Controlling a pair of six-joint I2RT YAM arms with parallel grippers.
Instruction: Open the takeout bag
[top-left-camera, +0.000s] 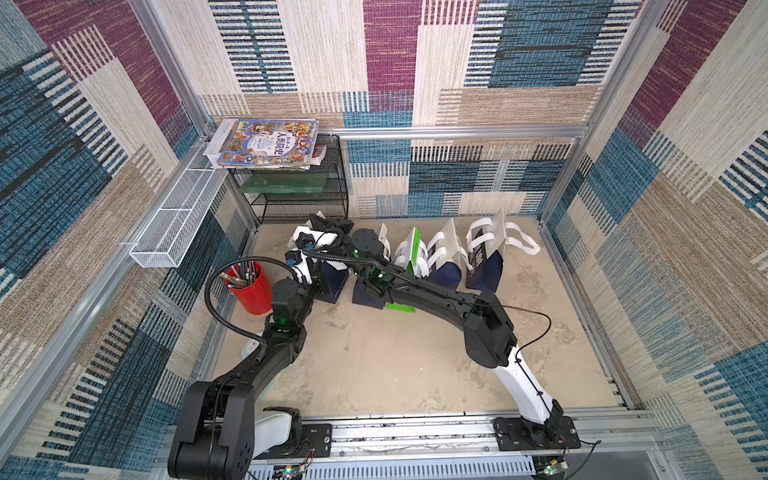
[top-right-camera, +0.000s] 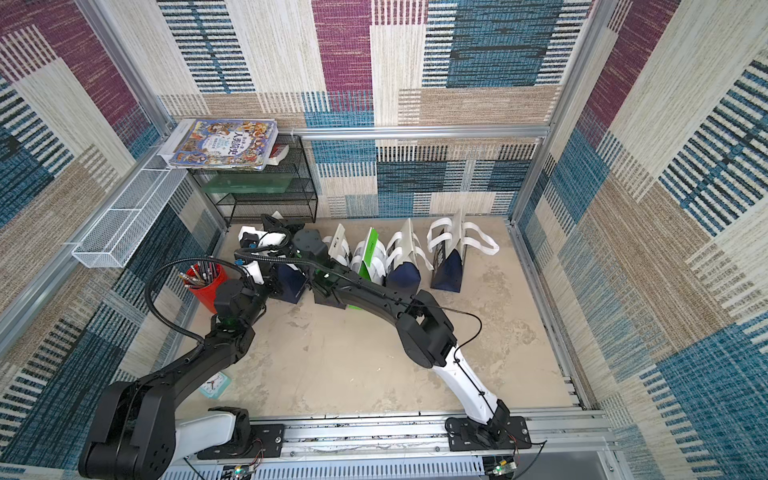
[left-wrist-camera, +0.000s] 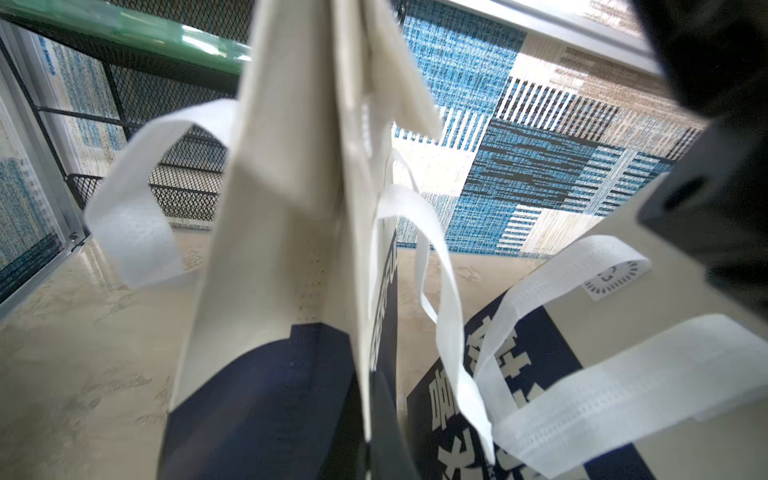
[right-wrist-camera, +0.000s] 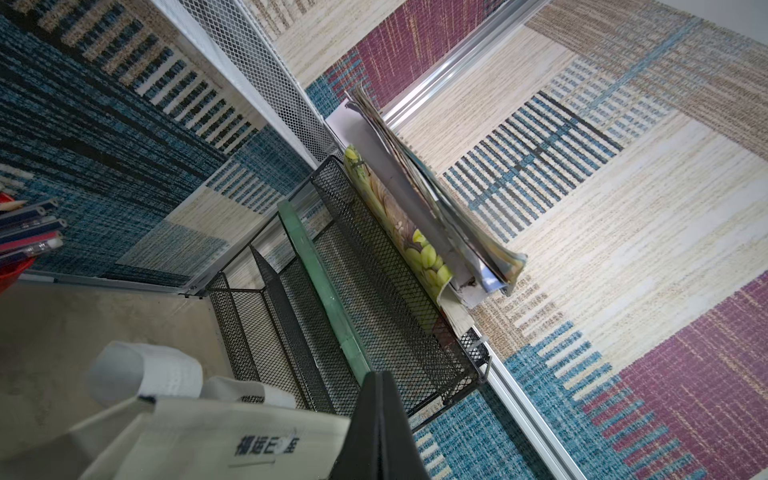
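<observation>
The takeout bag (left-wrist-camera: 272, 280), cream with a dark blue base and white handles, stands upright at the back left, partly behind both arms in the top views. At its side edge my left gripper is shut, with the thin paper edge between its fingers. The upper panels rise close together, and one flap corner (left-wrist-camera: 408, 88) sticks out to the right. My right gripper is shut with nothing between its fingertips. Left of those fingers, outside them, is the printed top flap (right-wrist-camera: 248, 444). The right gripper's dark body (left-wrist-camera: 720, 208) shows at the left wrist view's right side.
Several other bags, including a green one (top-left-camera: 415, 248) and a far right one (top-left-camera: 485, 268), stand in a row to the right. A red pencil cup (top-left-camera: 253, 289) is at left. Behind stands a mesh rack (right-wrist-camera: 328, 320) with books. The front table is bare.
</observation>
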